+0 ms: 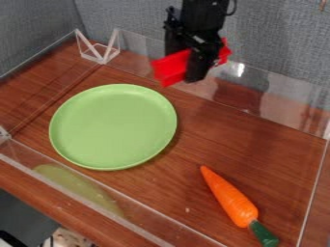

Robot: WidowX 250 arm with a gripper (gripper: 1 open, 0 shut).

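Note:
My black gripper (pixel 194 60) hangs at the top centre of the camera view, shut on a red object (pixel 172 68) above the back of the table, behind and right of a green plate (pixel 112 125). The gripper partly hides the red object, so I cannot tell what it is. An orange toy carrot (pixel 227 197) with a green top lies at the front right, apart from the plate.
Clear walls border the wooden table (pixel 258 154). A clear plastic bracket (pixel 96 50) stands at the back left. The middle right of the table is clear. Grey padded panels are behind.

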